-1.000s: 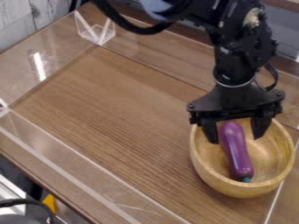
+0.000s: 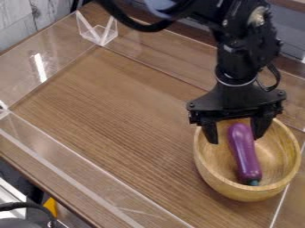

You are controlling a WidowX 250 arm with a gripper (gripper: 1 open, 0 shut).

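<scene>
My black gripper [image 2: 234,127] hangs over a round tan bowl [image 2: 211,170] on the right of the wooden table, its fingers parted and reaching down around the back of the bowl. A purple eggplant [image 2: 245,157] with a green tip toward the front lies inside the bowl, its far end between or just below my fingers.
The wooden table [image 2: 110,117] is bare to the left and middle. A clear plastic object [image 2: 99,29] stands at the back left. Edges run along the left and front, with cables at the bottom left.
Compared with a second ago, the eggplant appears shifted slightly right within the bowl. My gripper has barely moved and stays open over it.
</scene>
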